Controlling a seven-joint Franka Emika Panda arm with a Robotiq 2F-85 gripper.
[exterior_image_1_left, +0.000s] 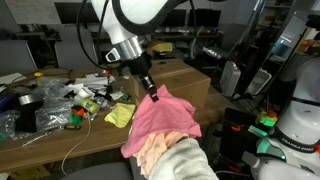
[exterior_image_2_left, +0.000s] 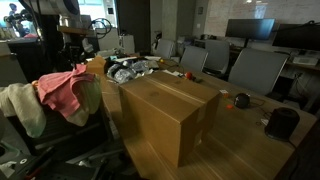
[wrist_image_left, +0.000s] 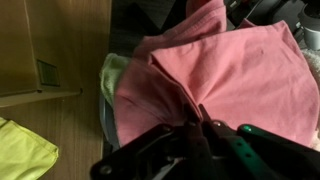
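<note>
A pink cloth (exterior_image_1_left: 165, 115) is draped over a pile of light cloths, its upper end drawn into a peak at my gripper (exterior_image_1_left: 154, 96). In the wrist view the shut fingertips of the gripper pinch a fold of the pink cloth (wrist_image_left: 235, 75), which spreads out broadly beneath. A peach cloth (exterior_image_1_left: 155, 150) and a white cloth (exterior_image_1_left: 185, 162) lie under its lower edge. From the other side, the pink cloth (exterior_image_2_left: 62, 90) hangs over the same pile, with pale green cloth below it. What supports the pile is mostly hidden.
On the wooden table a yellow cloth (exterior_image_1_left: 120, 115) lies left of the gripper, with tools and cluttered items farther left. A large cardboard box (exterior_image_1_left: 185, 85) stands behind the arm. Bare tabletop (exterior_image_1_left: 50, 150) shows at the front left.
</note>
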